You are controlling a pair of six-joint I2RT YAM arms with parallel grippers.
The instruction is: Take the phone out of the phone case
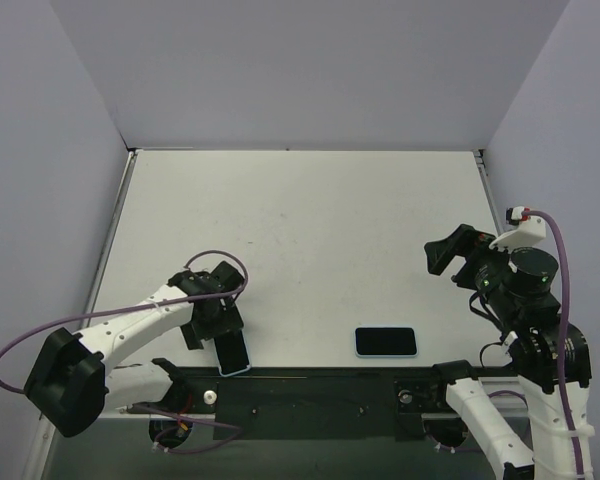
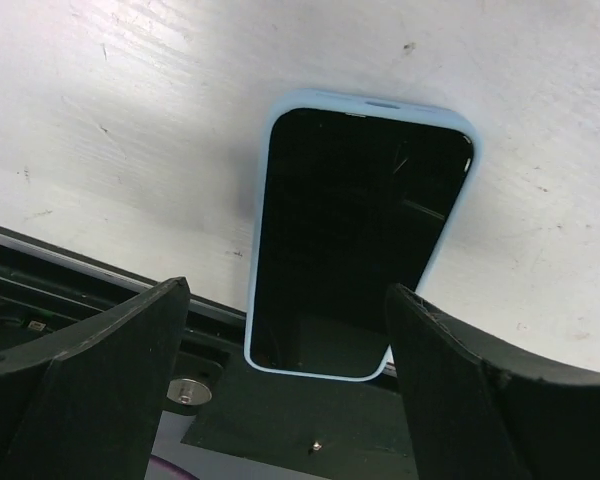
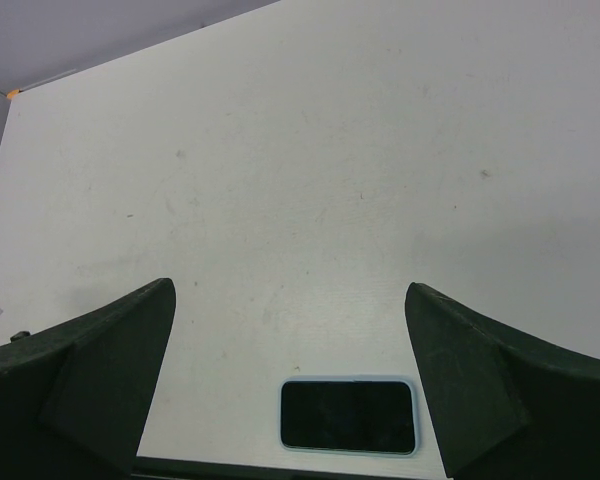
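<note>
A phone in a light blue case [image 2: 350, 240] lies screen up at the table's front edge, at the left in the top view [image 1: 232, 352]. My left gripper is open above it, its fingers either side of the phone's lower part. A second dark phone with a pale blue rim [image 1: 385, 341] lies flat to the right, also visible in the right wrist view [image 3: 347, 415]. My right gripper [image 1: 456, 250] hangs open over the table's right side, with nothing between its fingers.
The white table [image 1: 290, 230] is bare across its middle and back. Walls stand at the back and both sides. A dark rail [image 1: 290, 400] runs along the front, below the phones.
</note>
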